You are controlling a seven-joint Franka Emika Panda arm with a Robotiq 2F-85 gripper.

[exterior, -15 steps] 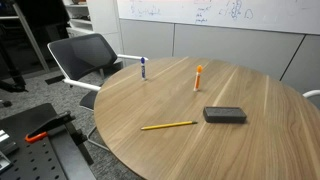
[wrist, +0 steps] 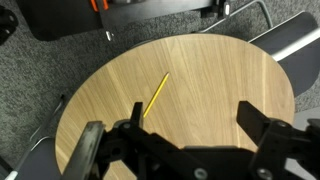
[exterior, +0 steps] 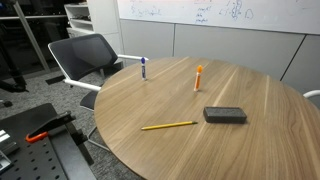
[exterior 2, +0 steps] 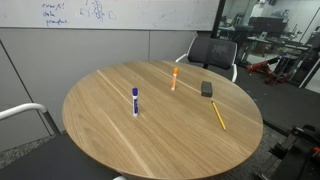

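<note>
Wide apart over the table, the fingers of my open gripper have nothing between them. A yellow pencil [wrist: 156, 95] lies on the wood below, nearer the left finger; it also shows in exterior view 1 as a pencil [exterior: 170, 125] near the front. To its right lies a dark grey block like an eraser [exterior: 225, 115]. Farther back, an orange marker [exterior: 197, 78] stands upright, and a blue and white marker [exterior: 143, 68] stands near the left edge. The gripper is outside both exterior views, and its body hides part of the table in the wrist view.
The round wooden table [exterior 2: 95, 115] has wide bare areas between the objects. A chair [exterior: 84, 56] stands close to its edge. The whiteboard [exterior: 230, 14] is behind. A dark stand [exterior: 45, 155] with an orange-red object [exterior: 37, 137] is at the front left.
</note>
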